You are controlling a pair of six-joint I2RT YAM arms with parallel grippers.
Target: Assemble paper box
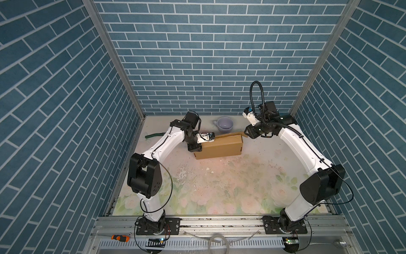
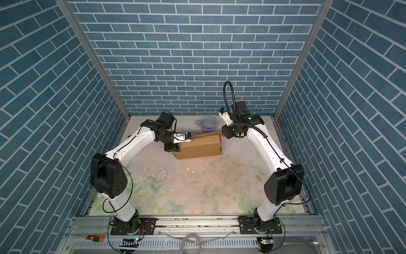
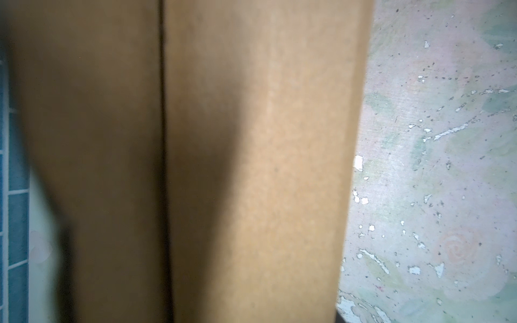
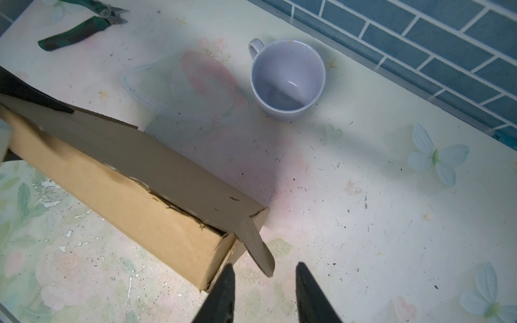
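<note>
The brown cardboard box [image 1: 222, 148] sits upright mid-table, its lid panel [image 4: 183, 172] along the back with a small end flap [image 4: 255, 245] sticking out at the right. My left gripper [image 1: 194, 147] is shut on the box's left end; cardboard fills the left wrist view, hiding the fingertips. My right gripper is part open above and right of the box's right end, the flap's tip just beyond the gap between its fingers, nothing held.
A lilac mug [image 4: 288, 80] stands behind the box. Green-handled pliers [image 4: 75, 35] lie at the back left. The front and right of the table are clear.
</note>
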